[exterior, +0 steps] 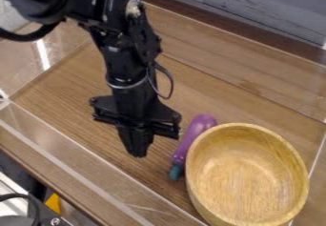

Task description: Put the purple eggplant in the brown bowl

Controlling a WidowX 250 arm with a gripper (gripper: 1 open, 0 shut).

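The purple eggplant [193, 139] lies on the wooden table along the left side of the brown bowl [299, 177], its green tip [176, 173] toward the front. The bowl looks empty. The eggplant and the bowl's rim are very close in the view; I cannot tell whether they touch. My black gripper [136, 146] points down to the left of the eggplant, with a strip of table visible between them. Its dark fingers blend together, so their opening is unclear. The eggplant is clear of them.
Bare table [235, 87] stretches behind the eggplant and bowl. Along the front left runs a pale table edge [76, 163]. A cable loops beside the wrist.
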